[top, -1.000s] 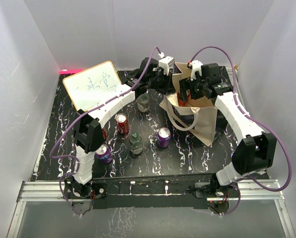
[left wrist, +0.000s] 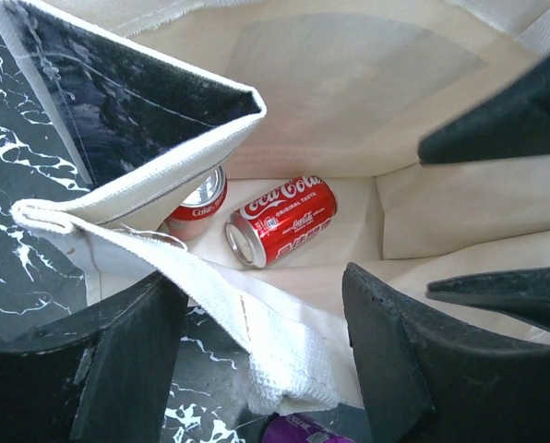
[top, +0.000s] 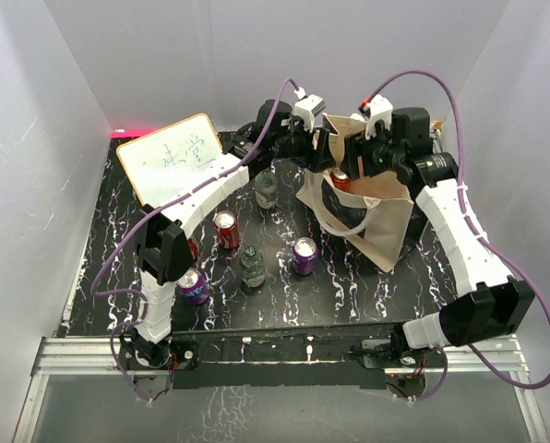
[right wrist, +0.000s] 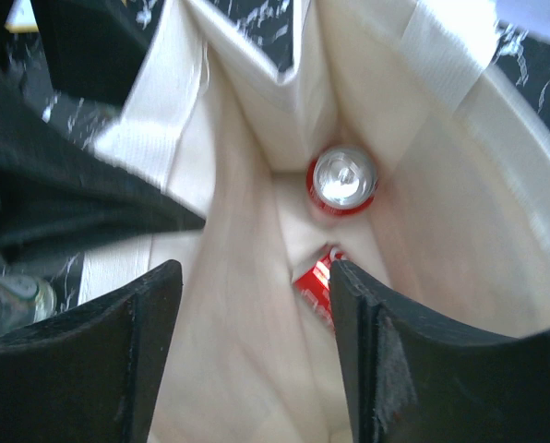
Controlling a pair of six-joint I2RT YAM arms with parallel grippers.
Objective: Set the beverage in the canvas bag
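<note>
The canvas bag [top: 386,231] stands open at the right of the table, and two red cola cans lie inside: one upright [right wrist: 343,180] and one on its side [left wrist: 280,221]. My left gripper [top: 318,157] is at the bag's left rim, fingers apart, with the white rim strap between or just beyond them in the left wrist view. My right gripper [top: 358,157] hangs above the bag's opening with its fingers apart and nothing held.
Outside the bag stand red cans [top: 227,231], purple cans [top: 304,257] and clear bottles [top: 252,267]. A whiteboard [top: 169,157] lies at the back left. The front right of the table is clear.
My right gripper has risen out of the bag and shifted slightly right, leaving the upright can inside. The left gripper has moved only slightly.
</note>
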